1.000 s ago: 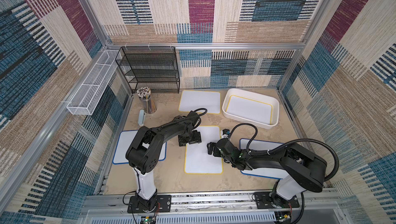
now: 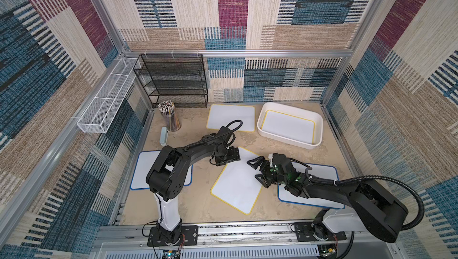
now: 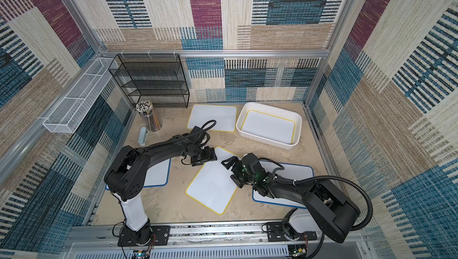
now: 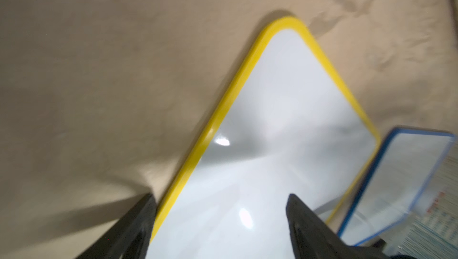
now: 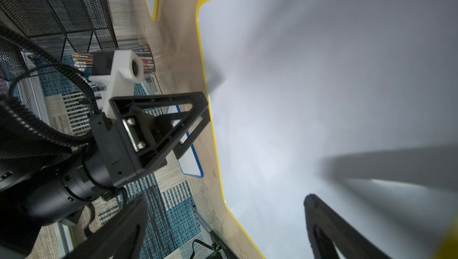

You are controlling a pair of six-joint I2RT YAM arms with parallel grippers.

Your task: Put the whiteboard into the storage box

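A white whiteboard with a yellow rim (image 2: 237, 185) lies skewed in the middle of the table. My left gripper (image 2: 233, 155) is over its upper left edge; in the left wrist view its fingers stand apart, one outside the yellow rim and one above the white face. At the board's right side my right gripper (image 2: 258, 172) is open, its fingers apart, only one over the white surface in the right wrist view, nothing clasped. The white storage box (image 2: 288, 140) stands at the back right with another yellow-rimmed whiteboard (image 2: 288, 125) inside.
Another yellow-rimmed board (image 2: 231, 117) lies at the back. Blue-rimmed boards lie on the left (image 2: 143, 170) and, partly under the right arm, on the right (image 2: 322, 173). A pencil cup (image 2: 172, 119) and black mesh rack (image 2: 174, 84) occupy the back left.
The middle board has turned from nearly straight to skewed, its upper end swinging to the right. My right gripper has pulled back rightward and opened; my left gripper has shifted slightly right and up.
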